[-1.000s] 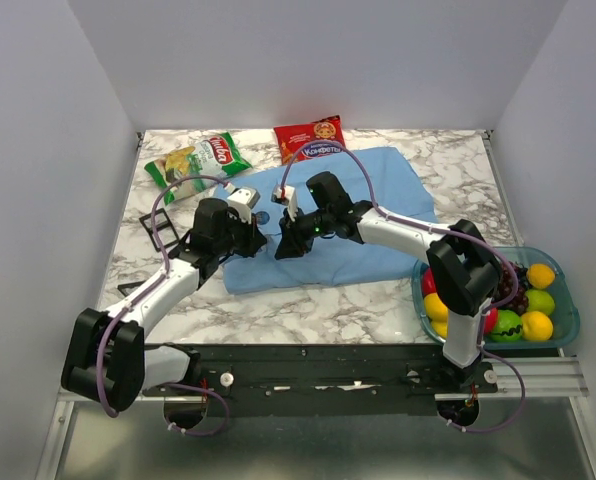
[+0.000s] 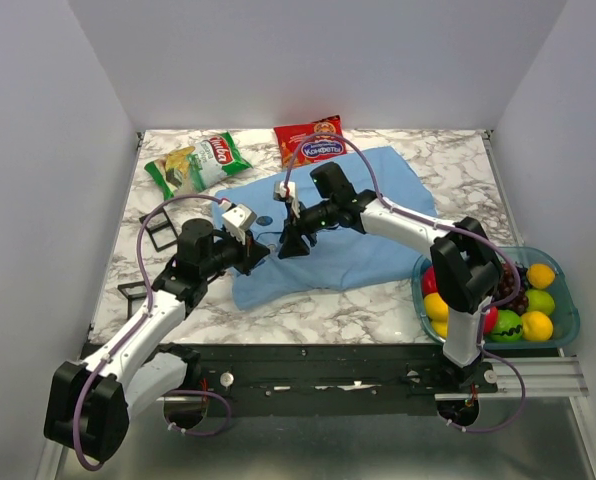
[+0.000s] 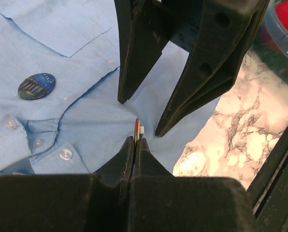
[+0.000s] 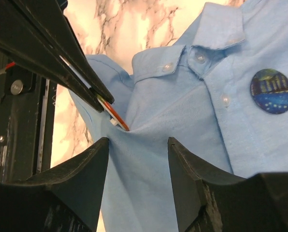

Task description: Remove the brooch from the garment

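A blue shirt (image 2: 328, 250) lies spread on the marbled table. My left gripper is shut on a thin, flat brooch (image 3: 136, 127), seen edge-on with a red-orange side and a small pale piece. In the right wrist view this brooch (image 4: 116, 116) meets a raised fold of the cloth; whether its pin is still through the fabric cannot be told. My right gripper is open, its fingertips over the shirt close beside the brooch, nothing clearly gripped. A round dark-blue badge (image 4: 272, 91) also sits on the shirt, near the button placket.
Two snack bags, one green (image 2: 216, 160) and one red (image 2: 308, 140), lie at the back. Dark frames (image 2: 159, 228) are on the left. A teal basket of fruit (image 2: 570, 318) stands at the right. Front table is clear.
My left gripper has moved toward the front of the table, and the shirt's near left part has shifted forward with it. The right gripper has shifted only slightly.
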